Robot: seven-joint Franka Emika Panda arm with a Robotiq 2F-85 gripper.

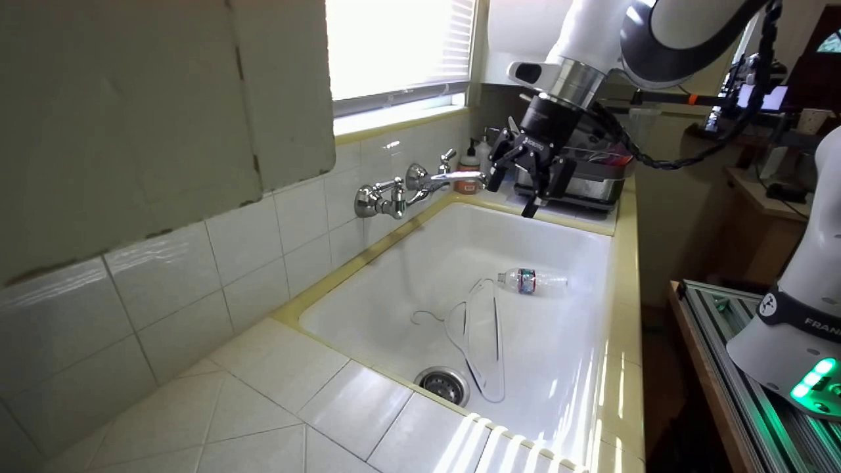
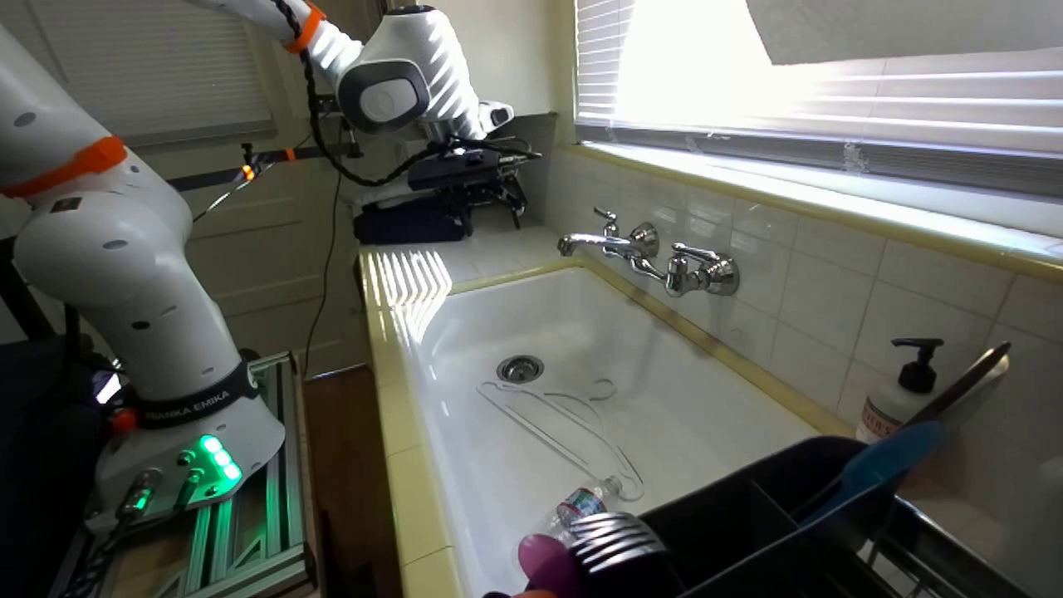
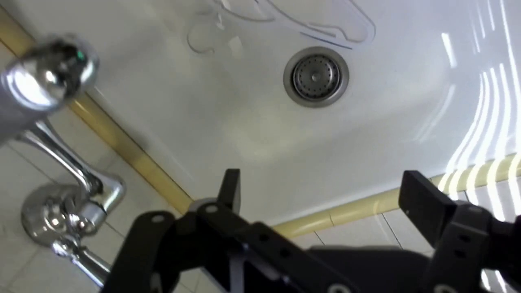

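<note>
My gripper (image 1: pixel 514 193) hangs in the air over the sink, fingers wide apart and nothing between them. In the wrist view both dark fingers (image 3: pixel 231 191) show against the white basin and its yellow rim. A clear hanger (image 1: pixel 498 347) lies flat on the sink floor, its hook toward the tap wall. Beyond it rests a clear plastic bottle (image 1: pixel 529 281) on its side, with a blue and red label. In exterior view 2 the bottle (image 2: pixel 580 503) is partly covered by utensils in front. The wrist view has the hanger (image 3: pixel 293 22) at its top edge, cut off.
A chrome faucet (image 1: pixel 453 180) juts from the tiled wall, large at the left of the wrist view. The drain (image 1: pixel 443 385) is near the sink's near end. A dish rack (image 1: pixel 568 189) and soap bottle (image 1: pixel 466 175) stand at the far end. Much of the basin is bare.
</note>
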